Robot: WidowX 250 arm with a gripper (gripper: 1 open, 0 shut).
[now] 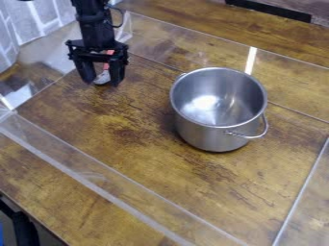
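Note:
The black robot gripper point(100, 63) reaches down from the top left, low over the wooden table point(115, 144), around a small pale object with some red point(100, 75) that is mostly hidden behind its fingers. I cannot tell whether the fingers grip it. To the right stands a large steel pot point(218, 108), empty, upright, with wire handles.
Clear plastic strips or panels border the work area on the left, front and right. Bare table is free between the gripper and the pot and across the front middle. A dark object point(15, 231) sits at the lower left corner.

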